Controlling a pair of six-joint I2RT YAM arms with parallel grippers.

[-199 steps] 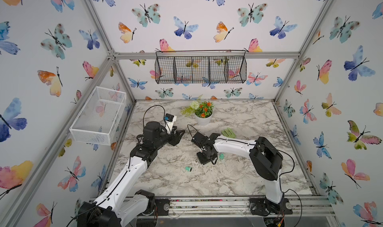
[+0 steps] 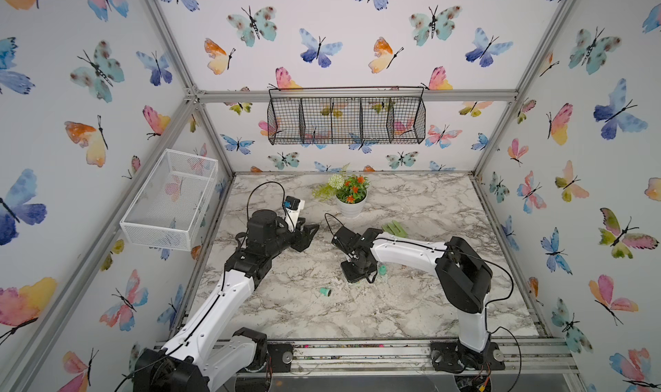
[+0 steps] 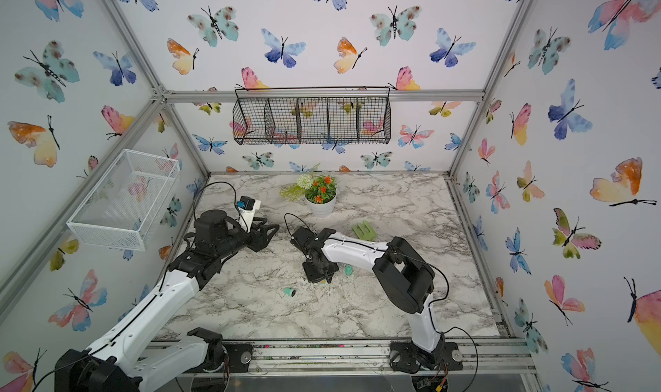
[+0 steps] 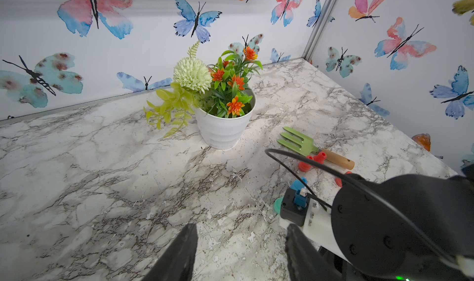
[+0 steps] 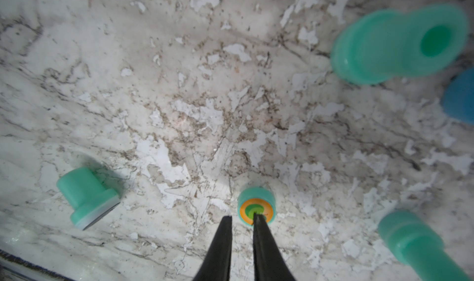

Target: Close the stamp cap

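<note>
In the right wrist view my right gripper points down over a small teal stamp piece (image 5: 255, 197) with an orange-and-green top. Its narrow fingertips sit close together at that piece's near edge; whether anything is between them I cannot tell. A loose teal cap (image 5: 81, 187) lies on its side at left, taller teal pieces (image 5: 367, 49) are at upper right and lower right, and a blue piece (image 5: 461, 98) is at the right edge. My left gripper is open, raised at the left of the table, nothing between its fingers.
A flowerpot (image 4: 219, 130) stands at the back, with a green hand fork (image 4: 303, 145) and red pieces (image 4: 306, 165) right of it. A white mesh basket (image 2: 155, 230) hangs on the left wall. The table (image 4: 98, 182) is bare at back left.
The right arm and its gripper have shifted very slightly to the right. The left arm has not moved.
</note>
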